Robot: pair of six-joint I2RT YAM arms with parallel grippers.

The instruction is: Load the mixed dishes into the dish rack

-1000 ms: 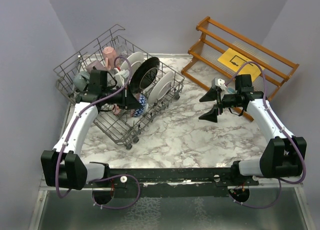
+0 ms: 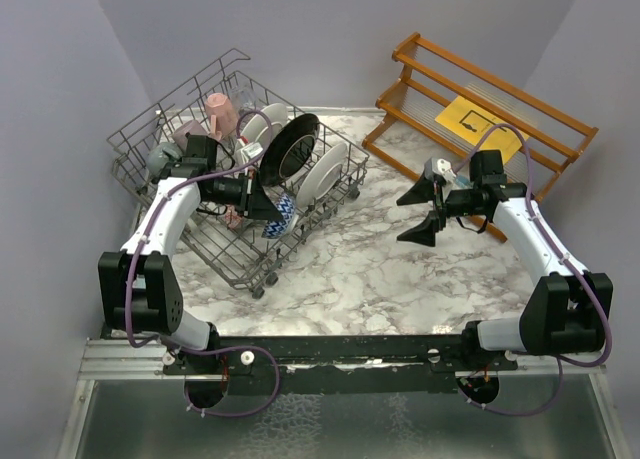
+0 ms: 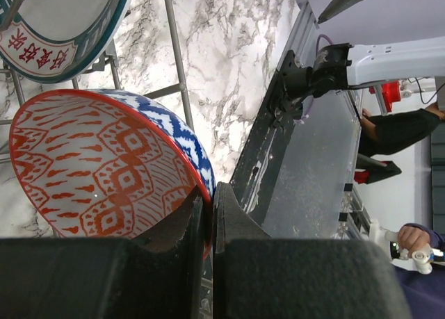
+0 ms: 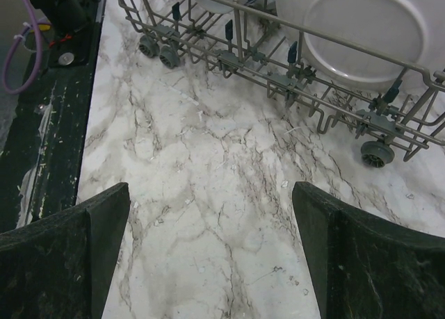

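Observation:
The wire dish rack [image 2: 240,269] stands at the left of the marble counter. A bowl [image 3: 104,169], blue-patterned outside and orange-red inside, sits tilted at the rack's front side. My left gripper is shut on the bowl's rim; in the top view it reaches over the rack to the blue bowl [image 2: 282,219]. Whether the bowl's underside touches the wires is hidden. White plates [image 2: 322,174], a black pan [image 2: 290,149] and a pink cup [image 2: 220,111] occupy the rack. At the right my right gripper [image 2: 418,217] stands open above bare counter, nothing between its fingers.
A wooden slatted rack [image 2: 485,94] with a yellow sheet [image 2: 475,119] stands at the back right. Bare marble counter [image 2: 350,269] lies between the two arms. Wheels [image 4: 377,153] line the dish rack's lower edge.
The left forearm has swung slightly, its base end moving right and toward the rack. The held bowl has shifted a little and its tilt has changed. My right arm is still.

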